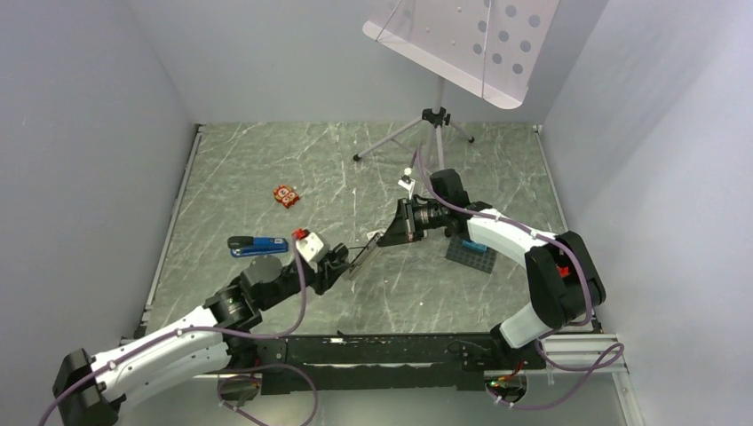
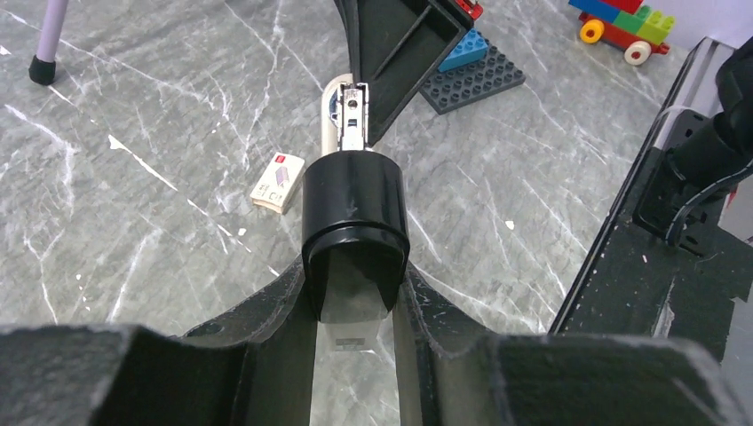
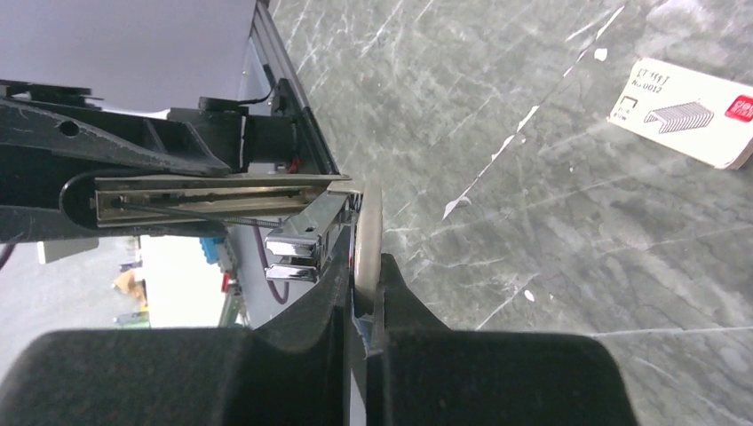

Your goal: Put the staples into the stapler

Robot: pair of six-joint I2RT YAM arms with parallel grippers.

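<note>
The stapler, opened up, is held between the two grippers in the middle of the top view. My right gripper [image 1: 391,238] is shut on it; its metal channel [image 3: 213,200] and cream body [image 3: 368,248] show in the right wrist view. My left gripper [image 1: 342,264] is at the stapler's black cap end [image 2: 353,204], with fingers around it in the left wrist view; they grip it. A small staple box lies on the table below, also seen beside the stapler in the left wrist view [image 2: 277,182].
A blue-and-black tool [image 1: 257,247] lies at the left, a red object [image 1: 286,195] behind it. A dark building plate [image 1: 471,257] with blue bricks lies under the right arm. A stand [image 1: 435,133] stands at the back. The front middle is clear.
</note>
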